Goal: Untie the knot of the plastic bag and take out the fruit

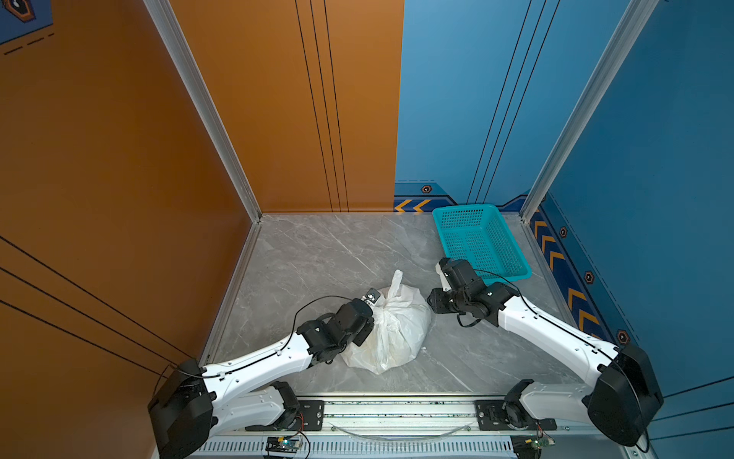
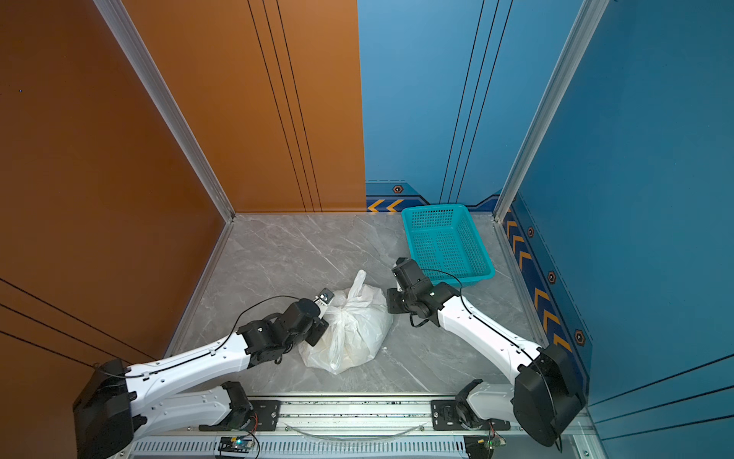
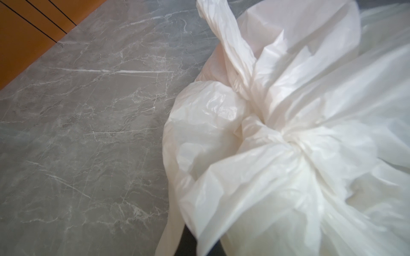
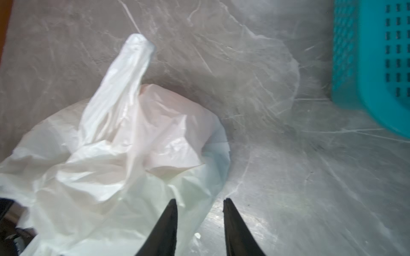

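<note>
A white plastic bag sits on the grey table, its twisted top and knot in crumpled folds, a loose handle standing up. What it holds is hidden. My left gripper is down at the bag's left side; white film covers most of its fingers, so its state is hard to see. My right gripper is above the bag's right edge, fingers parted with nothing held between them.
A teal perforated basket stands at the back right, behind my right gripper. Bare table lies to the back left. Orange and blue walls bound the space.
</note>
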